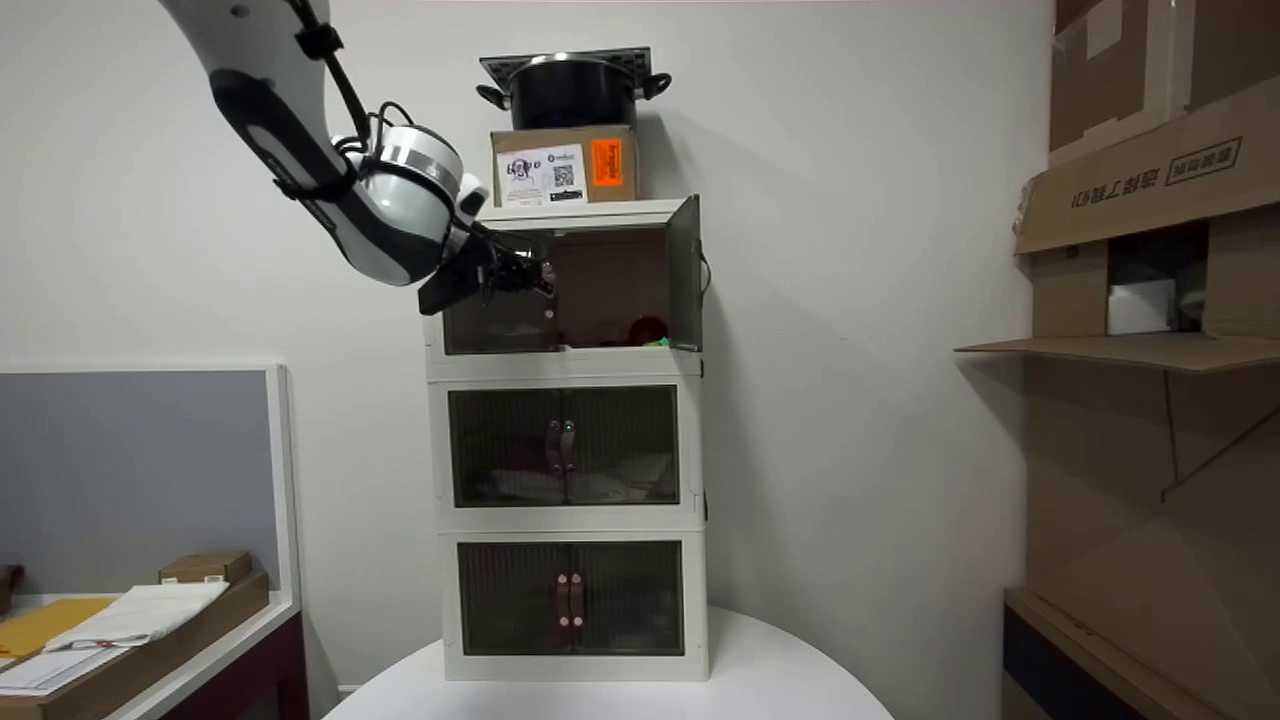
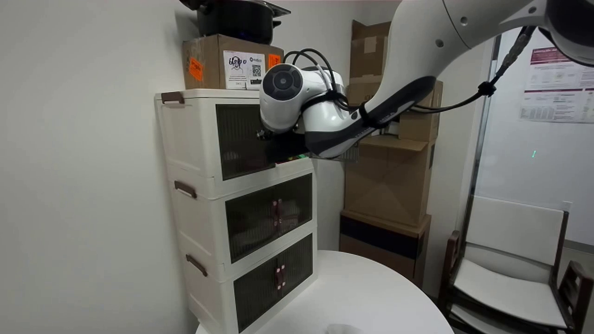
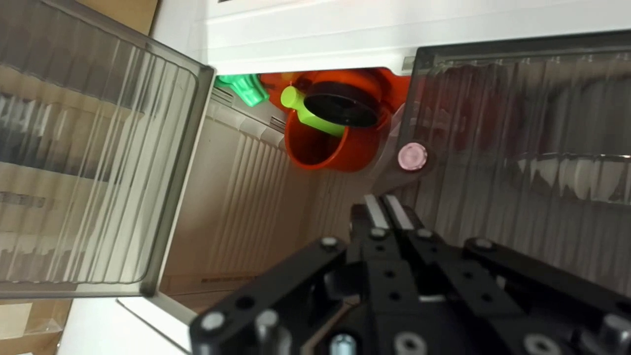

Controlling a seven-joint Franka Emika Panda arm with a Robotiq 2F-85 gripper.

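My gripper is shut, with nothing visible between its fingers, which meet side by side. The fingertips are at the handle [image 3: 412,156] of the top cabinet's closed ribbed door [image 3: 520,195]; whether they touch it I cannot tell. In exterior view 1 the gripper [image 1: 542,283] is in front of that closed door [image 1: 494,318], level with its handle. The other top door [image 1: 685,276] stands swung open on the right. Exterior view 2 has the fingers hidden behind the arm.
Inside the top compartment are a red cup [image 3: 355,151], a lime-green piece [image 3: 321,121], a black round item [image 3: 341,105] and a green toy [image 3: 245,88]. A carton [image 1: 564,168] and a pot [image 1: 570,98] sit on top. Both lower compartments have closed doors.
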